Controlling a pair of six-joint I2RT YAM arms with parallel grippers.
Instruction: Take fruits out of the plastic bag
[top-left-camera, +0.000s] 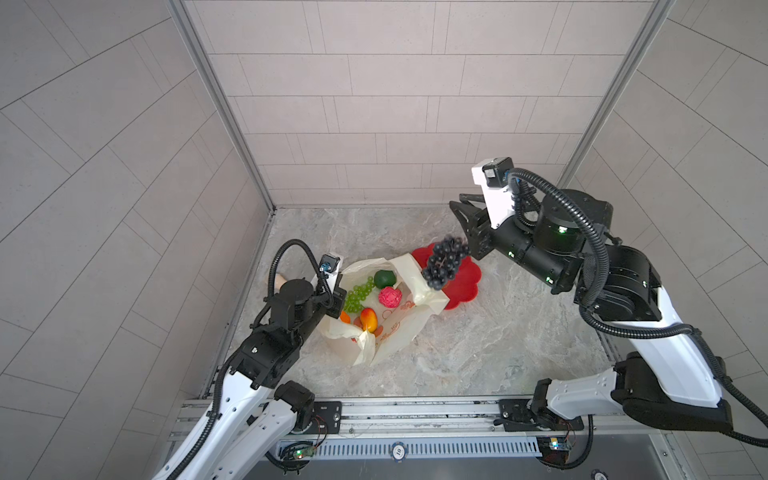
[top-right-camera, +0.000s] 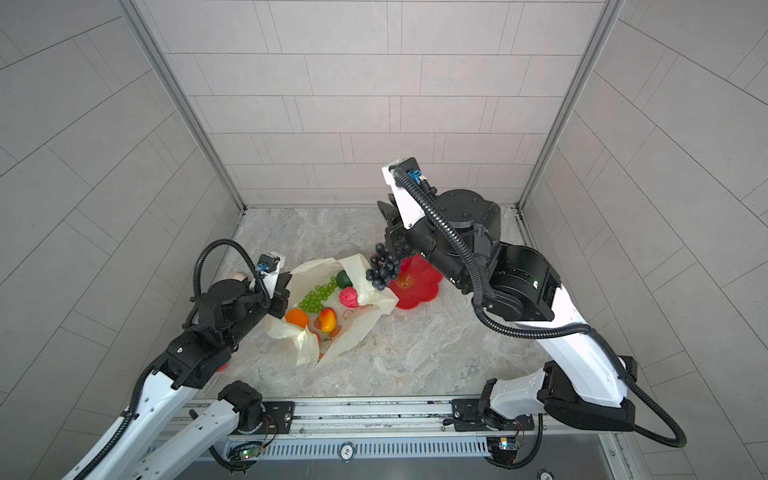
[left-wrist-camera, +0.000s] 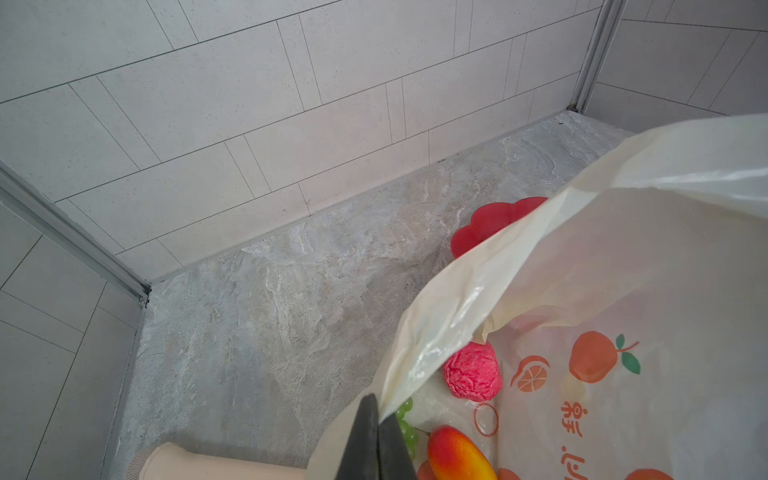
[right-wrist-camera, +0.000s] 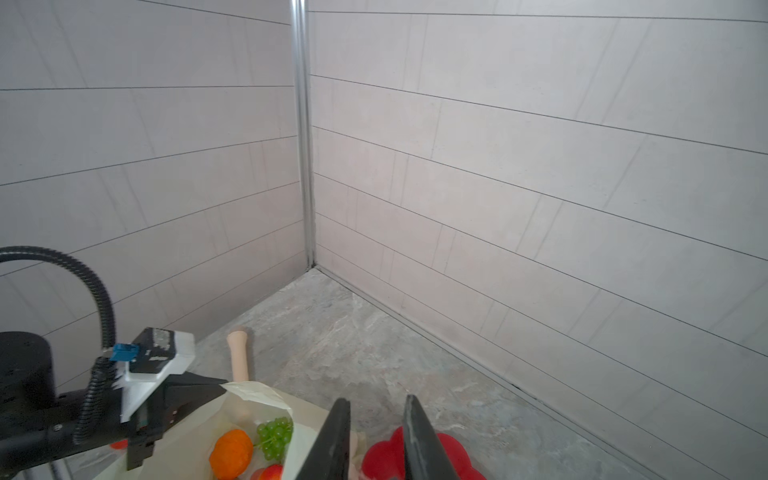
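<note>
A bunch of dark grapes hangs from my right gripper, raised above the red flower-shaped dish; the grapes are out of frame in the right wrist view. My left gripper is shut on the rim of the plastic bag, holding it up. Inside the bag lie green grapes, a dark green fruit, a pink round fruit, a mango and an orange fruit.
A beige cylinder lies on the counter left of the bag. The back and right of the counter are clear, with tiled walls around three sides.
</note>
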